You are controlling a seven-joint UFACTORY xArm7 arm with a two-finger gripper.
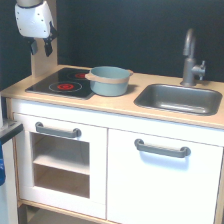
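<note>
My gripper (40, 48) hangs at the upper left, pointing down, well above the toy kitchen's counter. Its dark fingers stand apart, open, with nothing visible between them. A grey-green pot (110, 85) rests upright at the right side of the black stovetop (62, 83), partly over the wooden counter. Red burner rings mark the stovetop. Clear space separates gripper and pot.
A metal sink (180, 99) with a tall faucet (190, 58) fills the counter's right side. Below are a white cabinet door (160, 185) and an oven door (60, 140). Wooden counter (138, 88) lies bare between pot and sink.
</note>
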